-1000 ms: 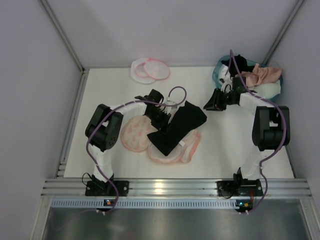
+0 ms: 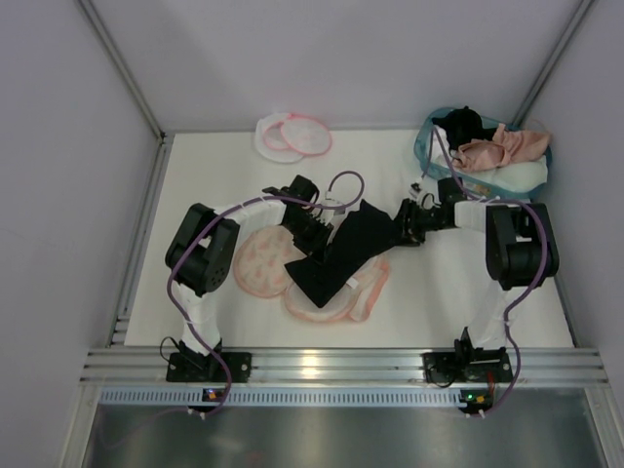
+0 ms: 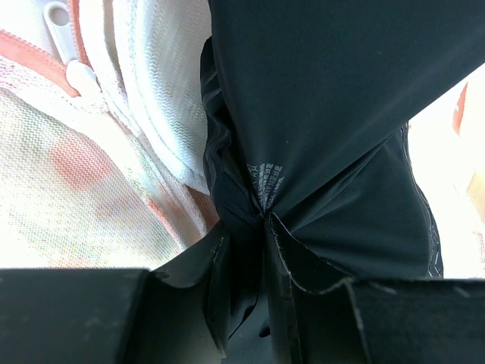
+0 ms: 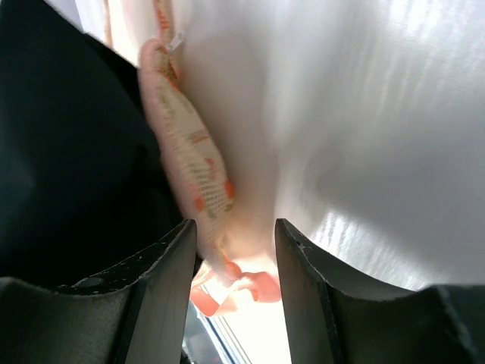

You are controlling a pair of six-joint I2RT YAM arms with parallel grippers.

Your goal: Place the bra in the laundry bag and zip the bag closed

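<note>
The black bra (image 2: 341, 255) lies stretched diagonally over an open pink-and-white mesh laundry bag (image 2: 261, 263), whose zipper pull (image 3: 79, 76) shows in the left wrist view. My left gripper is on the bra's lower middle, black fabric bunched between its fingers. My right gripper is at the bra's upper right end in the top view; in the right wrist view its fingers are apart, with black fabric beside the left finger and pinkish mesh visible beyond.
A blue basket of clothes (image 2: 507, 146) stands at the back right, behind my right arm. Flat mesh bags (image 2: 304, 135) lie at the back. The table is clear at the left rear and front right.
My right gripper has moved down and left from near the basket to the bra's right end. The left gripper and bra have shifted very little.
</note>
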